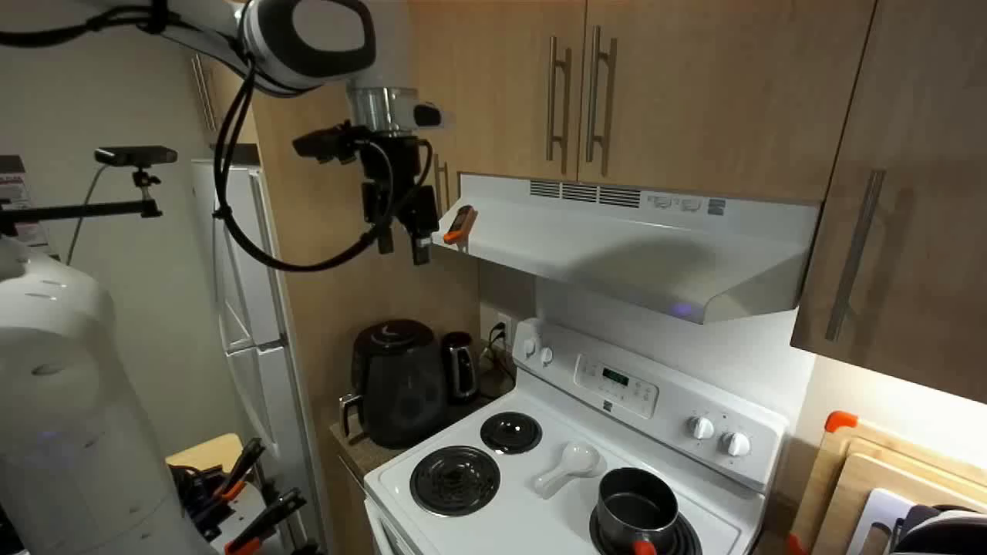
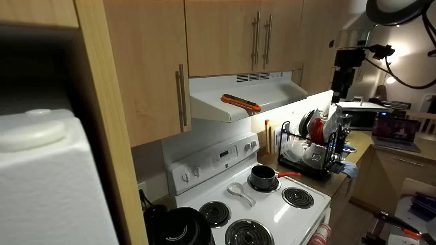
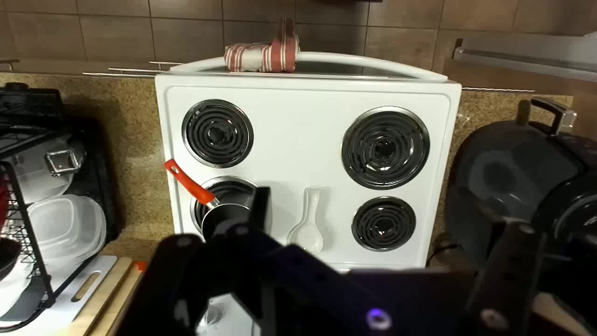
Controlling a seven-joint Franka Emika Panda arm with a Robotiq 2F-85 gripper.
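Note:
My gripper (image 1: pixel 403 248) hangs high in front of the range hood's left end, pointing down. A gap shows between its two fingers in exterior view 1, and in the wrist view they stand wide apart, dark and blurred, with nothing seen between them. On the stove (image 3: pixel 302 162), far below, a dark pot (image 2: pixel 262 176) with a red handle rests on a back burner. Beside it lies a white spoon rest (image 3: pixel 307 232), apart from the pot. An orange and black thermometer-like device (image 2: pixel 241 102) is on the sloping front of the hood.
The white range hood (image 1: pixel 592 236) and wooden cabinets (image 1: pixel 722 83) stand close to the arm. A black air fryer (image 1: pixel 399 384) is at one side of the stove, a full dish rack (image 2: pixel 304 163) at the other. The remaining burners are empty.

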